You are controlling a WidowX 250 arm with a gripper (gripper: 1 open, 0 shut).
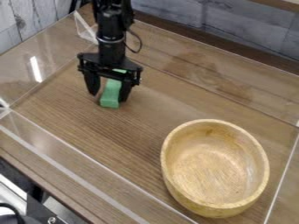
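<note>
My black gripper (110,75) is lowered over a green object (112,94) lying on the wooden table, left of centre near the back. Its open fingers reach down on either side of the green object, which is partly hidden by them. Whether they touch it is hard to tell.
A large tan bowl (215,166) sits at the front right of the table. The middle and right back of the table are clear. A wall is at the back left and cables are at the front left.
</note>
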